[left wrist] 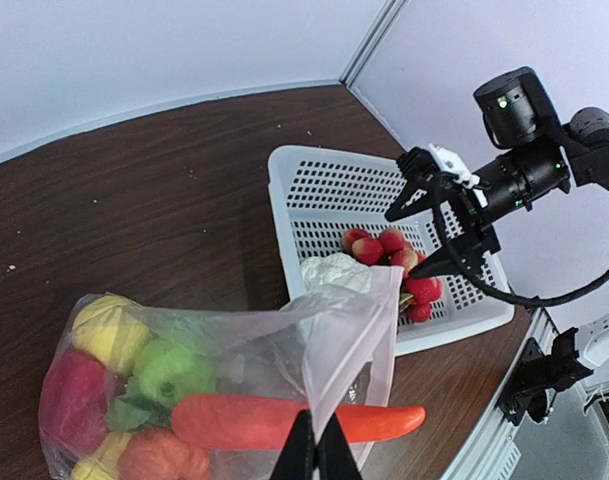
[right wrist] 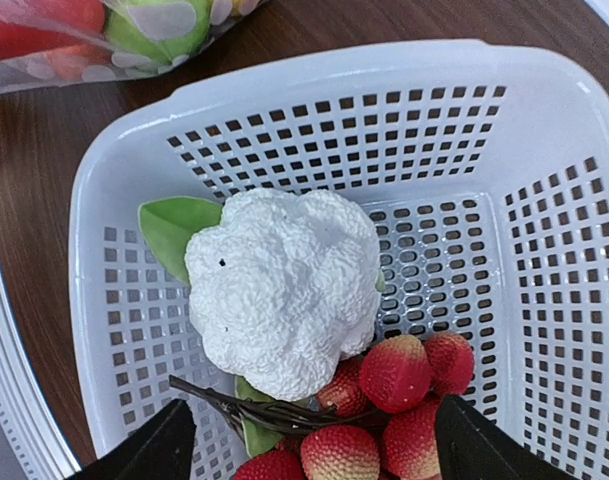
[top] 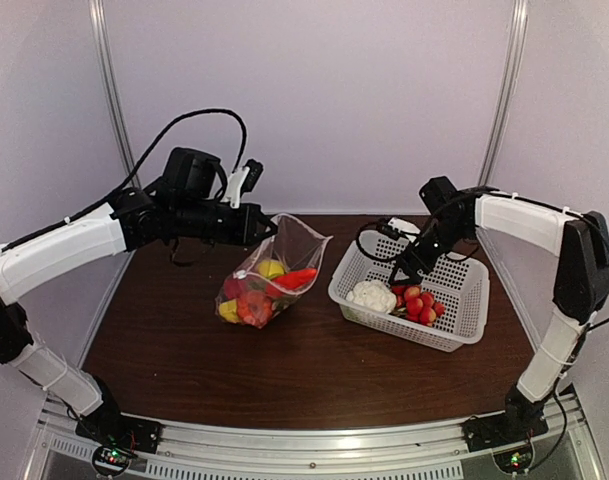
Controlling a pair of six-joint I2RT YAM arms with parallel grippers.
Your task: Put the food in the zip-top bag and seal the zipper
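Observation:
My left gripper [top: 259, 225] is shut on the top edge of the clear zip bag [left wrist: 254, 340], which holds yellow, red, green and orange produce and a long red vegetable [left wrist: 244, 422]. My right gripper is open, low over the white basket [top: 456, 330]. Inside the basket sit a white cauliflower [right wrist: 279, 285] with green leaves and, beside it, a bunch of lychees, partly under the open fingers.
The dark wooden table [top: 184, 370] is clear in front and at the left. The basket stands on the right, close beside the bag. Pale walls enclose the back and sides.

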